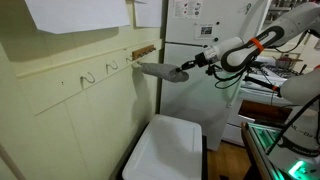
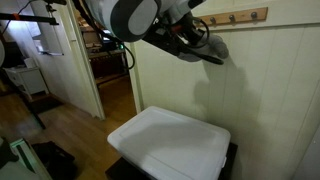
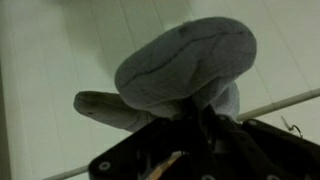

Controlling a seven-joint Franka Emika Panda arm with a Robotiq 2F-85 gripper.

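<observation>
A grey cloth piece, shaped like an oven mitt (image 1: 165, 72), hangs in the air near the wall, below the wooden peg rail (image 1: 143, 52). At its right end my gripper (image 1: 186, 66) is shut on it. In the wrist view the mitt (image 3: 190, 65) fills the middle, with a narrower lobe sticking out to the left; its folds hide most of the fingertips. Exterior view 2 has the mitt (image 2: 208, 65) just under the rail (image 2: 235, 17), partly behind the arm. No contact between mitt and pegs can be made out.
Below stands a white flat-topped surface (image 1: 165, 150), bare on top. Metal hooks (image 1: 88, 77) line the wall to the left. A white fridge (image 1: 190, 95) stands behind the arm, and white paper sheets hang higher on the wall.
</observation>
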